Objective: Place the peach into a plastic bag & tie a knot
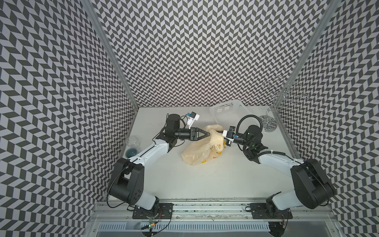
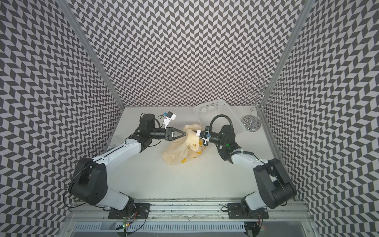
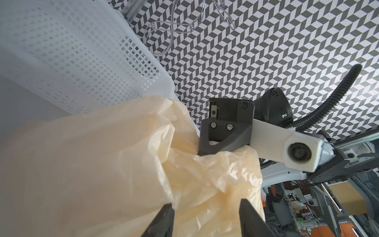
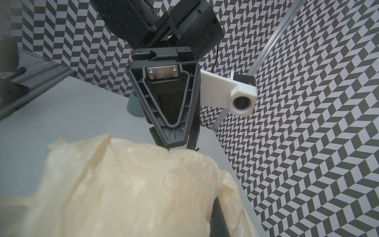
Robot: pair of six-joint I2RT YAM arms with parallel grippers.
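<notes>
The crumpled cream plastic bag [image 1: 199, 152] with yellow print lies mid-table; no peach can be made out. My left gripper has its fingers apart over the bag's left side, close to its bunched top [image 3: 221, 173]. Opposite it, my right gripper [image 2: 196, 134] is shut at the bag's bunched top, plastic around its fingertips. In the right wrist view, bag folds [image 4: 118, 181] hide most of the right fingers.
A white perforated basket [image 1: 229, 106] stands behind the bag. A metal wire stand [image 1: 269, 124] is at back right. A blue cup [image 1: 131, 153] and clear container [image 1: 132, 140] sit at left. The front table area is clear.
</notes>
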